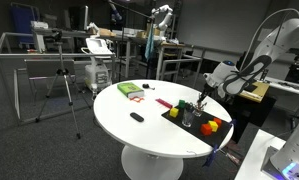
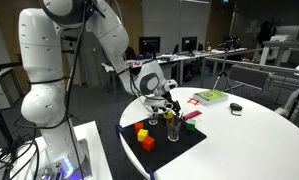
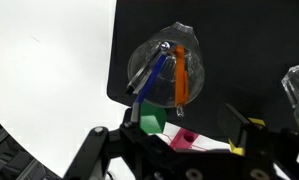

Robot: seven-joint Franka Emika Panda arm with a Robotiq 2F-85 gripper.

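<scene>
In the wrist view a clear cup [image 3: 166,65] holds an orange marker [image 3: 181,82], a blue pen [image 3: 152,78] and a dark pen with a pale end. The same cup [image 2: 173,132] stands on the black mat in exterior view 2. My gripper is over the cup's side, its fingers part open at the lower edge of the wrist view. From outside, the gripper [image 2: 169,105] is low over the cups. Nothing shows clamped between its fingers; exactly how far the tips are from the pens cannot be told.
A second clear cup [image 3: 298,95] stands nearby. Red block [image 2: 148,145], orange block [image 2: 142,135], yellow block [image 2: 138,127] and green block [image 2: 190,125] lie around the mat [image 2: 171,153]. A green box [image 2: 213,97] is farther back. Much of the white table [image 2: 234,130] is clear.
</scene>
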